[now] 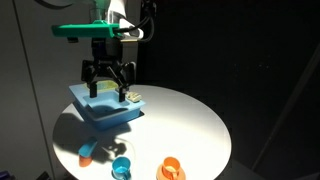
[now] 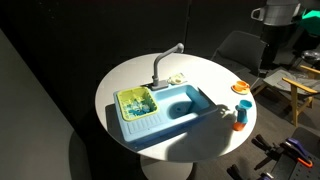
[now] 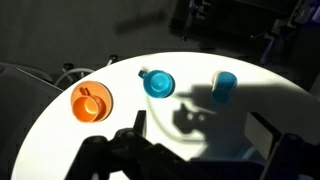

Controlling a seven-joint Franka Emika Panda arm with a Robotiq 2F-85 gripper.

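Note:
My gripper (image 1: 108, 97) hangs above the white round table with its fingers apart and nothing between them. In the wrist view, the gripper has its fingers spread over bare tabletop. Ahead of it there stand a blue cup (image 3: 158, 83), its handle at upper left, and a blue-topped object (image 3: 223, 87) to the right. An orange cup (image 3: 88, 108) rests on an orange saucer (image 3: 107, 97) at the left. From the second exterior view, the blue-topped object (image 2: 240, 119) shows a red-orange lower part. None of these touches the gripper.
A light blue toy sink (image 2: 160, 127) with a grey faucet (image 2: 158, 70) carries a yellow-green rack (image 2: 122, 105) holding small items. A small pale item (image 2: 177, 79) lies behind it. Chairs (image 2: 297, 90) stand beyond the table edge. In the first exterior view, the table's back right side (image 1: 195, 120) is clear.

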